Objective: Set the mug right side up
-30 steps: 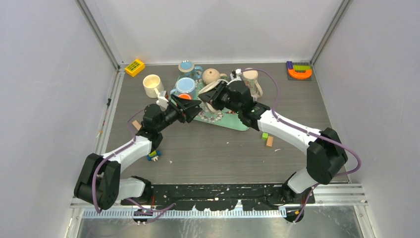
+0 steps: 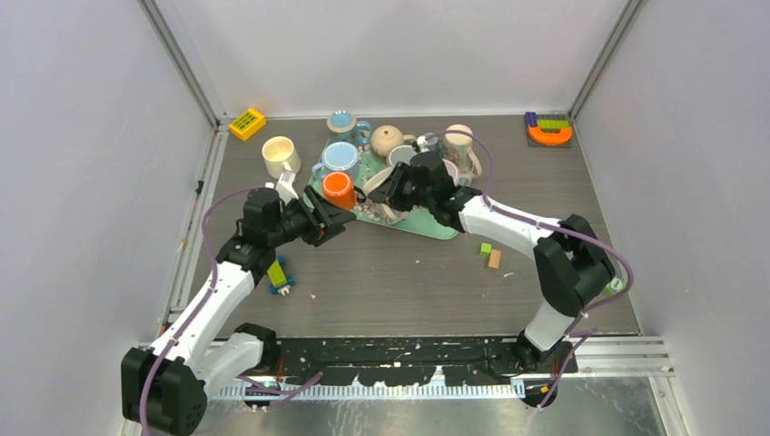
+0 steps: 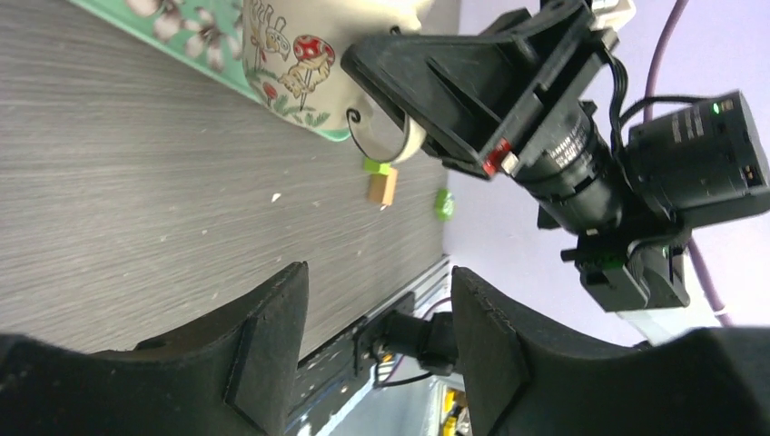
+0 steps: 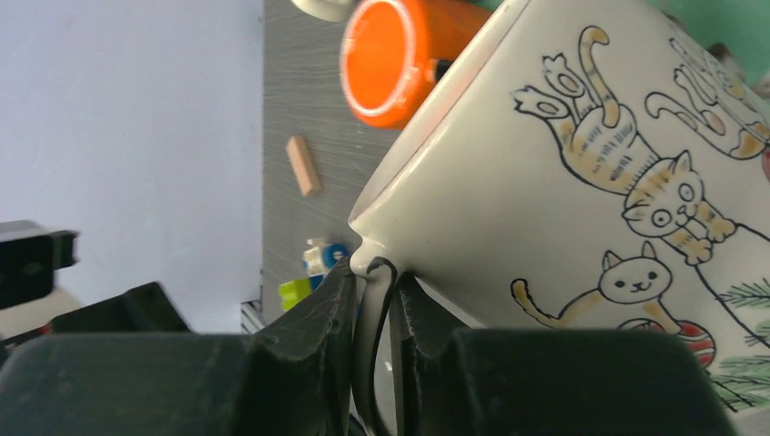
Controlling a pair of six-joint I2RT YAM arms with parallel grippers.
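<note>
A white mug with cat drawings (image 4: 636, 236) is held tilted by my right gripper, shut on its handle at the lower left of the right wrist view. In the top view it hangs over the green tray (image 2: 427, 222). In the left wrist view its mushroom-painted side (image 3: 309, 64) shows at the top, beside the right gripper. My left gripper is open with nothing between its fingers, left of and below that mug. An orange mug (image 2: 337, 188) stands just left of the held mug.
Blue mugs (image 2: 340, 159), a cream mug (image 2: 279, 156), a round tan pot (image 2: 387, 141) and other mugs crowd the back. Small blocks (image 2: 494, 259) lie at right, toys (image 2: 279, 272) at left. The front middle table is clear.
My left arm has pulled back toward the lower left, uncovering more of the orange mug. My right arm has shifted slightly left at its elbow, its gripper downward with the mug.
</note>
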